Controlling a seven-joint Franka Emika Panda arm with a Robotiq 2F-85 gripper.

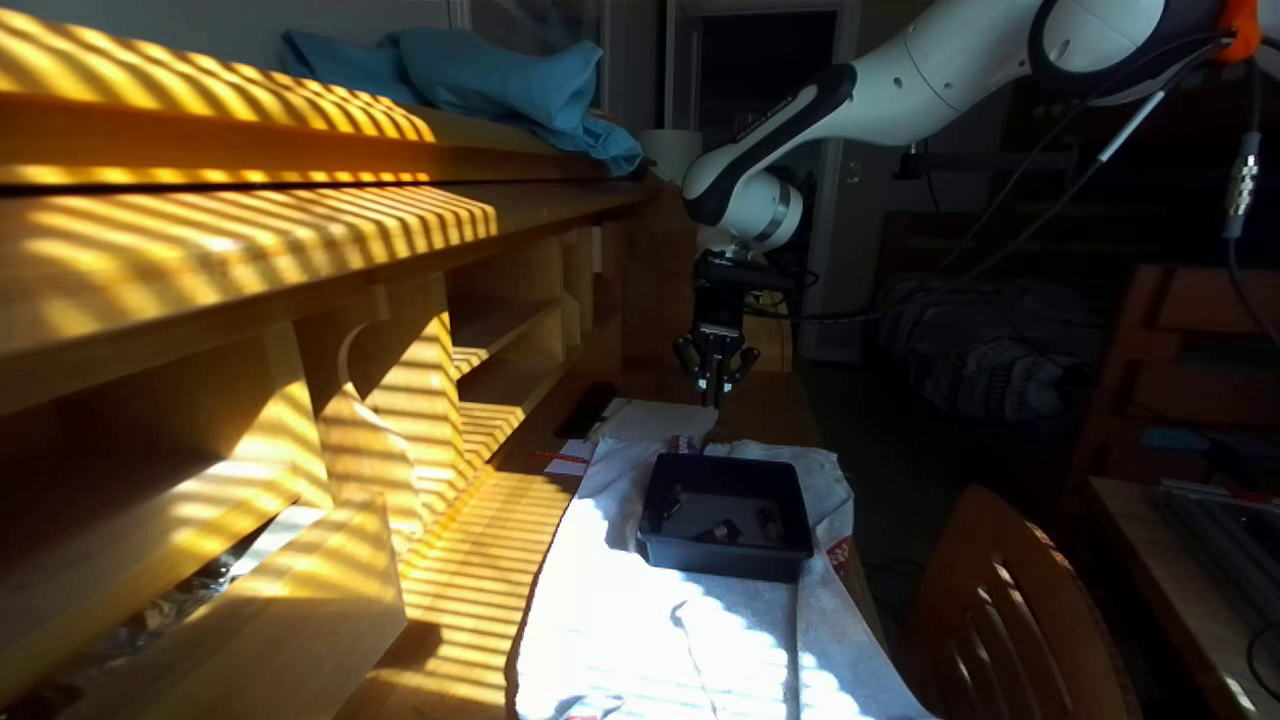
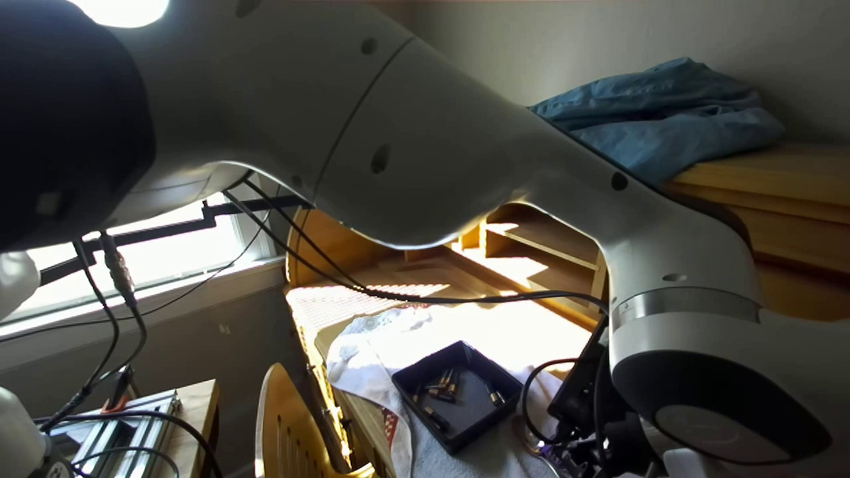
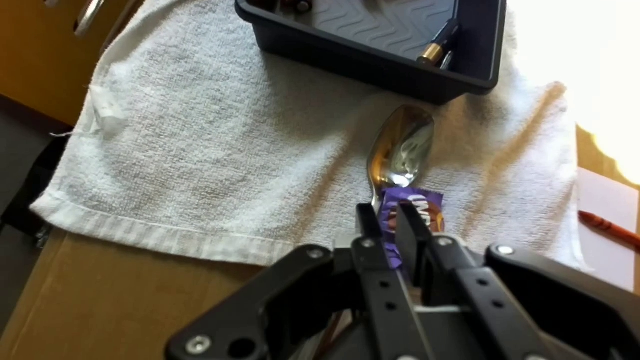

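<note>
My gripper hangs above the towel's far end, its fingers a narrow gap apart. Through that gap shows a purple candy wrapper (image 3: 423, 207) with orange markings. A shiny metal spoon (image 3: 402, 147) has its bowl towards the dark tray (image 3: 360, 54), while its handle runs out of sight behind the left finger (image 3: 367, 225). In exterior view 1 the gripper (image 1: 714, 394) is behind the purple wrapper (image 1: 683, 444), which lies on the towel. What the fingers grip, if anything, cannot be made out; exterior view 2 has the gripper largely hidden.
The tray holds several small dark and brass-coloured pieces (image 2: 444, 386). A white towel (image 3: 204, 138) lies beneath it. To one side are white paper and a red pen (image 3: 606, 228). Wooden shelves (image 1: 504, 324) flank the table; a chair (image 1: 1020, 612) stands opposite.
</note>
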